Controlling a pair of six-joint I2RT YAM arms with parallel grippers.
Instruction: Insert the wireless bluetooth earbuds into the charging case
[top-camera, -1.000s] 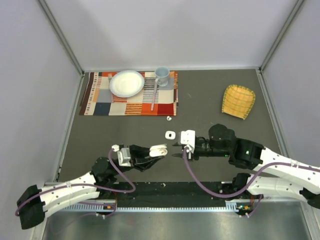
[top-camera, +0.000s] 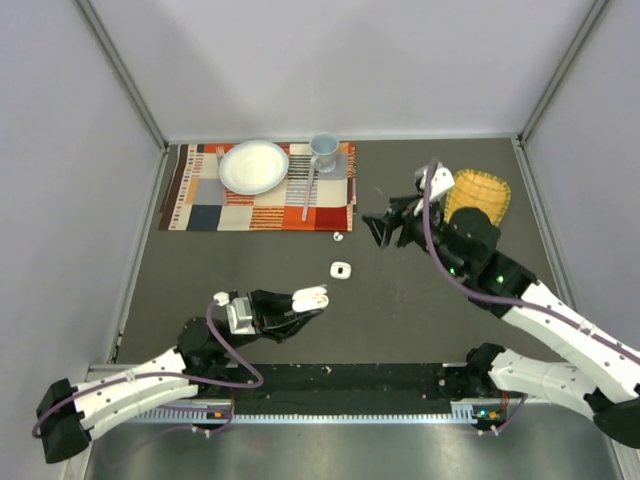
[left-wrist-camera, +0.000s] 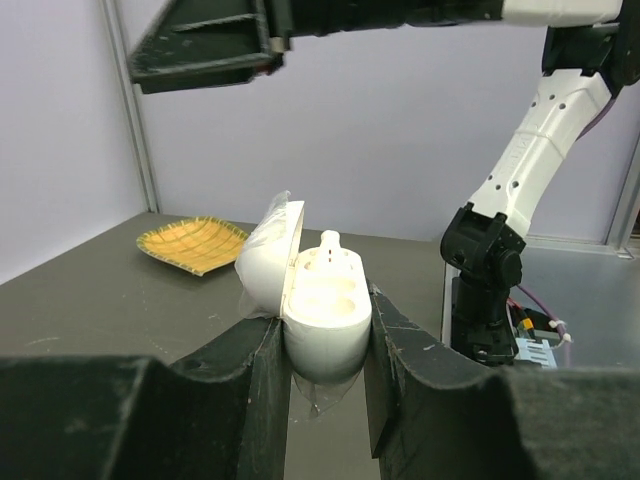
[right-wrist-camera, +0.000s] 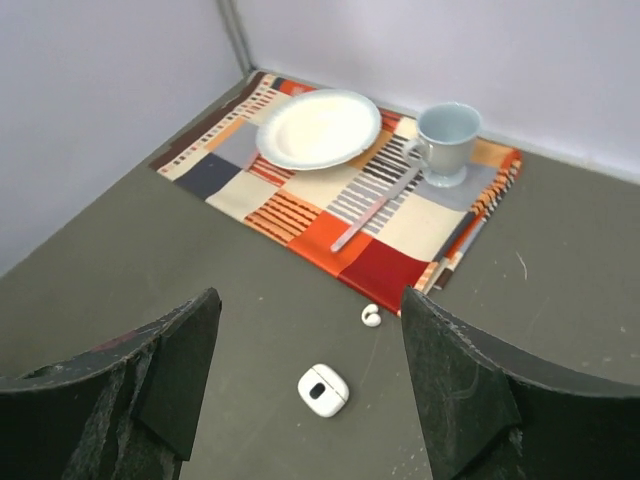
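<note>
My left gripper is low on the left, shut on the white charging case; its lid stands open at the left, with a clear film round it, and its top insert shows round hollows. A white earbud lies on the table just below the placemat, and a small white square piece with a dark slot lies nearer. My right gripper hangs open in the air above and right of these, nothing between its fingers.
A striped placemat holds a plate, a mug, a knife and a fork at the back left. A yellow mat or dish lies at the right. The middle of the table is mostly clear.
My right arm has swung away from the held case, up and toward the back of the table. The left gripper with the case has shifted very slightly left.
</note>
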